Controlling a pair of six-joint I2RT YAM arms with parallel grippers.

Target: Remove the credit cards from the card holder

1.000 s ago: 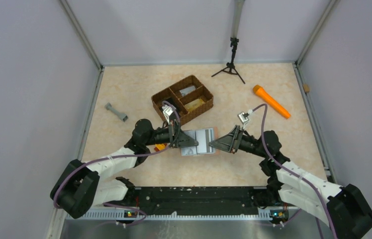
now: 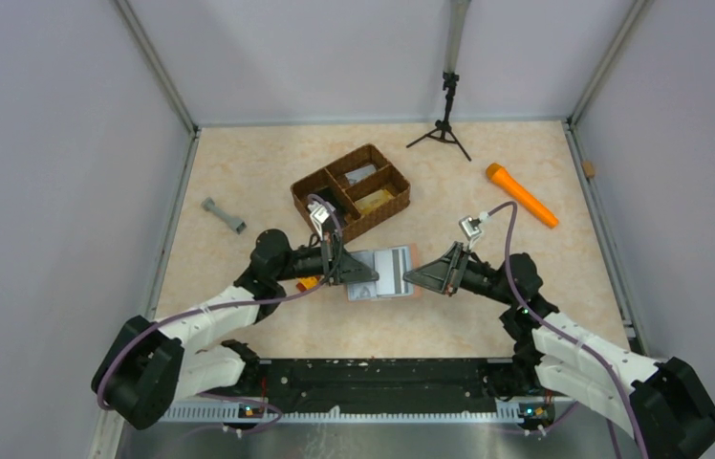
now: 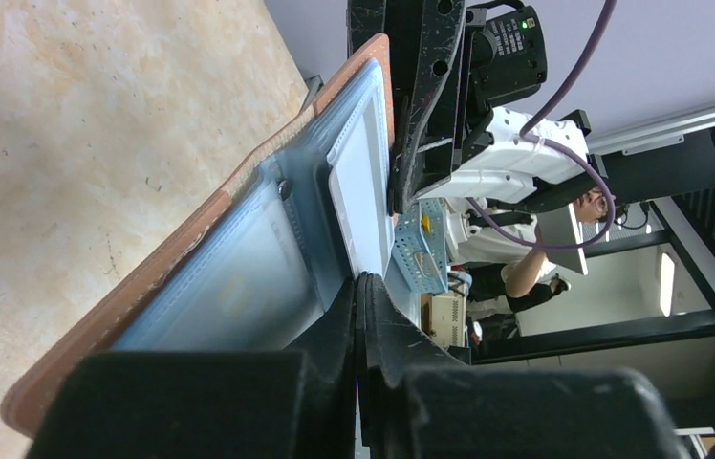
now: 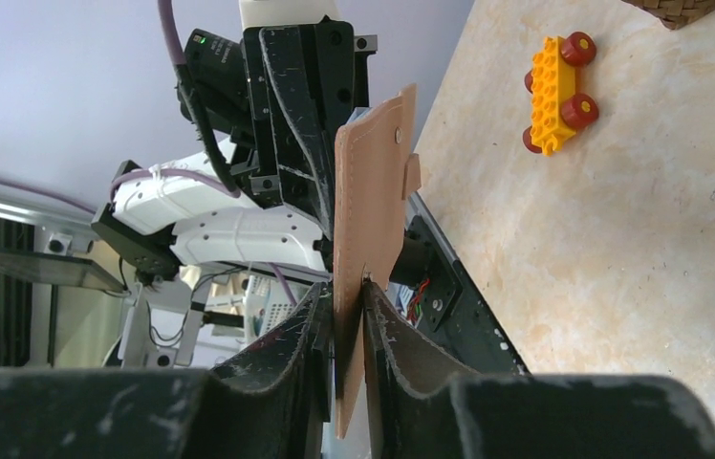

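The tan card holder point(image 2: 415, 289) is spread open between my two grippers, its clear bluish sleeves point(image 3: 225, 277) facing the left wrist camera. A white card point(image 3: 358, 186) shows at the sleeves' far side. My left gripper is shut, fingertips together at the card's lower corner; whether the corner is pinched cannot be made out. In the right wrist view, my right gripper has its fingers on either side of the holder's edge, part open and not closed against it. The holder's tan back point(image 4: 371, 182) faces that camera and hides the cards.
A divided wicker basket point(image 2: 352, 191) stands behind the left arm. A yellow toy car base point(image 4: 552, 96) lies near that arm. An orange toy microphone point(image 2: 523, 195) is at back right, a grey toy wrench point(image 2: 224, 215) at left. The front middle of the table is clear.
Hardly anything differs in the top view. The left gripper and the holder have shifted very slightly left, and the right arm is nearly still.
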